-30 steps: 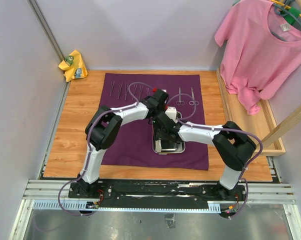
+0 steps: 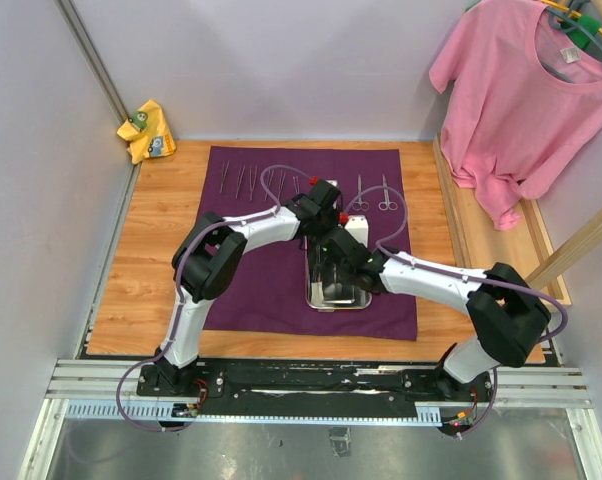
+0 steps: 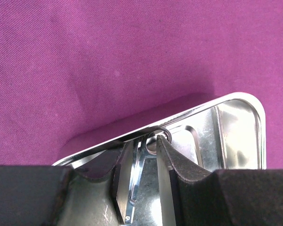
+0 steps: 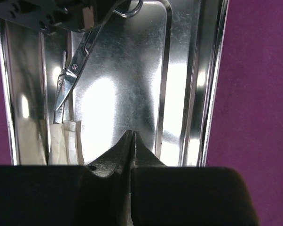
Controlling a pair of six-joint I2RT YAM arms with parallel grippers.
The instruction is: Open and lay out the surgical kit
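A steel tray (image 2: 337, 305) (image 4: 118, 94) lies on the purple cloth (image 2: 261, 300), partly hidden by both arms. In the left wrist view my left gripper is part open at the tray's rim, around the ringed handle of a steel instrument (image 3: 137, 183). In the right wrist view steel scissors (image 4: 71, 75) and paper packets (image 4: 64, 143) lie along the tray's side. My right gripper is shut, nothing between its fingertips, over the tray.
Several instruments (image 2: 239, 180) and two scissors (image 2: 385, 200) lie in a row along the cloth's back. A yellow bag (image 2: 146, 130) is at back left, a pink shirt (image 2: 521, 100) on a wooden stand at right.
My right arm has moved rightward from further over the tray. The left arm has shifted only slightly.
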